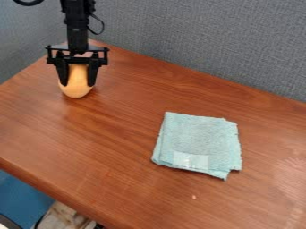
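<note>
My black gripper [77, 72] is at the back left of the wooden table, lowered over an orange, rounded object [77, 89], with a finger on either side of it. The object rests on or very near the tabletop, and its upper part is partly hidden by the gripper. Whether the fingers press on it is hard to tell at this size.
A folded light teal cloth [198, 143] lies on the right half of the table. The middle is clear. Grey padded walls [216, 45] border the back and left; the table's edge drops to a blue area at lower left.
</note>
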